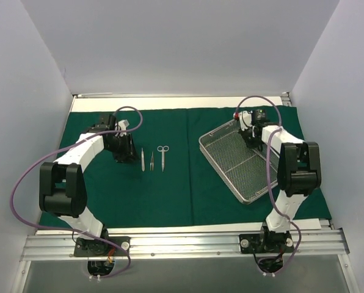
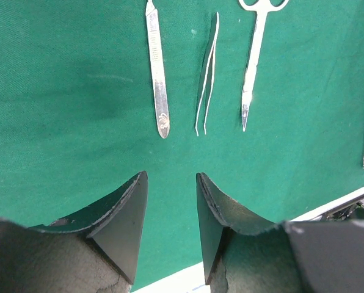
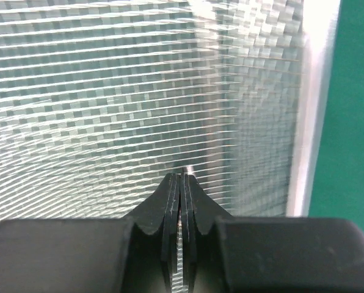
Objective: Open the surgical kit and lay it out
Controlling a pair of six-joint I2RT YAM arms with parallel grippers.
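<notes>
A scalpel handle, tweezers and scissors lie side by side on the green cloth, apart from one another. My left gripper is open over bare cloth just short of them, nothing between its fingers. The wire mesh tray rests open on the right part of the cloth. Inside its far right part, my right gripper is low over the mesh. In the right wrist view its fingers are shut; a tiny light and dark speck shows at the tips, too small to identify.
Bare green cloth spreads in front of the laid-out tools and between them and the tray. The tray's side wall rises close to the right gripper. Grey walls enclose the workspace. My right arm covers part of the tray.
</notes>
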